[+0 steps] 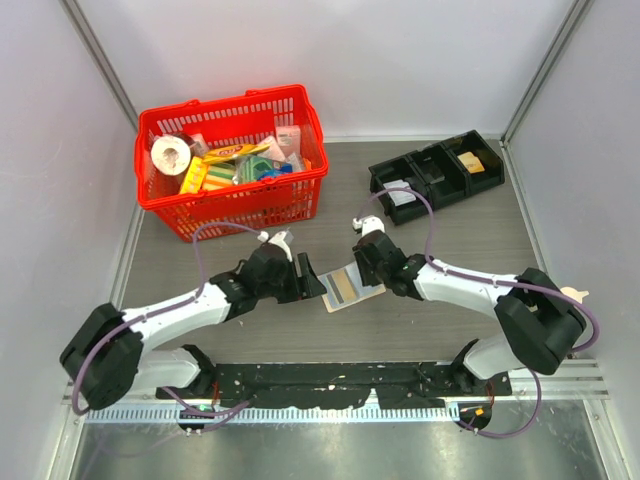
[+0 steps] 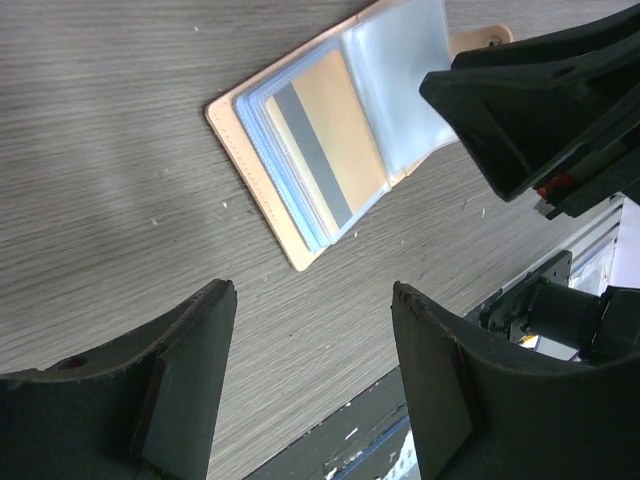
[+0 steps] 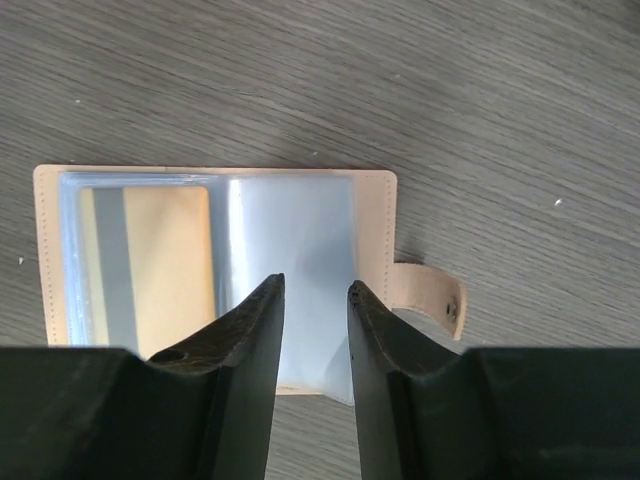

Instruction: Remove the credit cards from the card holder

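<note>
The open card holder (image 1: 345,287) lies flat on the table, tan with clear sleeves (image 3: 290,240); cards in tan and grey (image 3: 150,260) show in its left sleeve. In the top view my left gripper (image 1: 308,278) is just left of the holder, its fingers apart with nothing between them (image 2: 314,292). My right gripper is over the holder's right-hand clear sleeve, fingertips apart, nothing visibly held; in the left wrist view its dark fingers hang over that end.
A full red basket (image 1: 172,208) stands at the back left, a black compartment tray (image 1: 440,190) at the back right. The table is bare between them and around the holder.
</note>
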